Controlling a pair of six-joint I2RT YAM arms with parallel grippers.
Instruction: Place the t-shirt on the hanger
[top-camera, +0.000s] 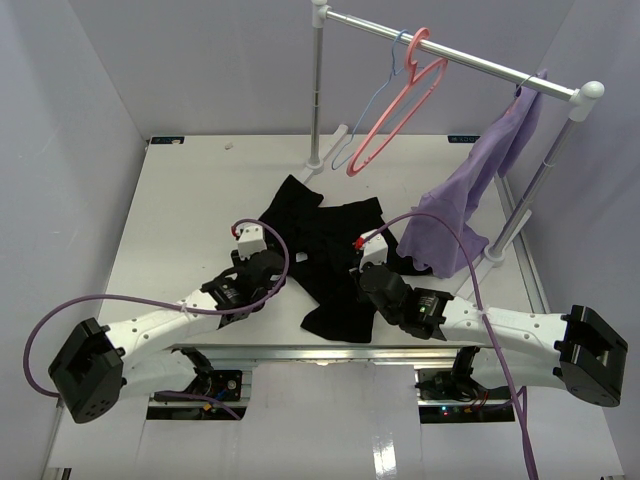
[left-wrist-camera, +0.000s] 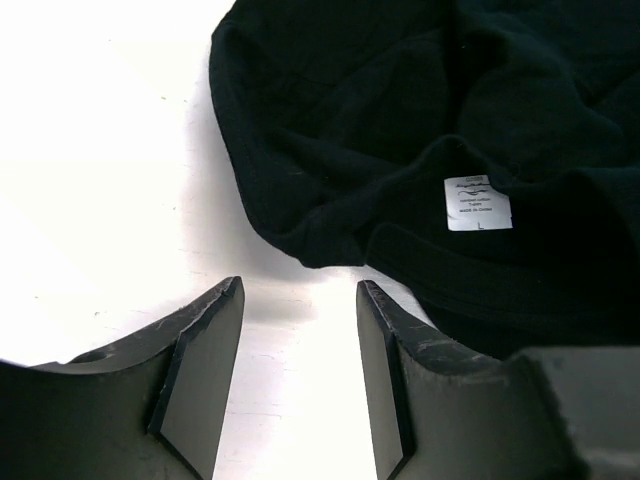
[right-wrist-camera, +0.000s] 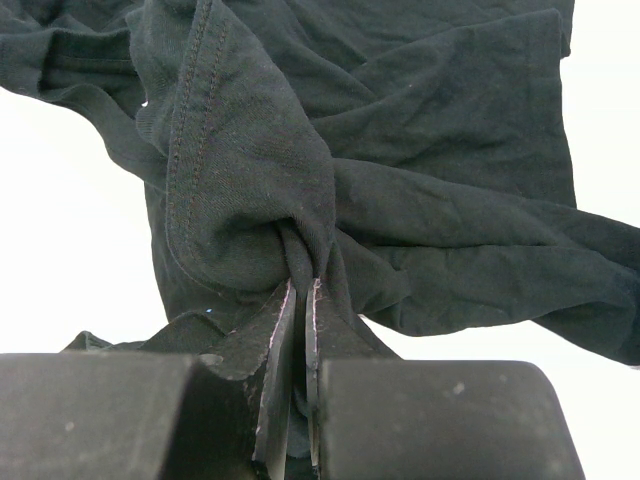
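Observation:
A black T-shirt (top-camera: 325, 230) lies crumpled on the white table, with a white label (left-wrist-camera: 477, 204) showing in the left wrist view. My left gripper is open just short of the shirt's near folded edge, white table between its fingers. My right gripper is shut on a gathered fold of the shirt. A pink hanger (top-camera: 385, 135) and a thin blue hanger (top-camera: 367, 108) hang from the rail (top-camera: 465, 55) above.
A purple garment (top-camera: 455, 200) hangs at the right end of the rack, reaching down to the table. The table's left side (top-camera: 170, 220) is clear. The rack's posts stand at back and right.

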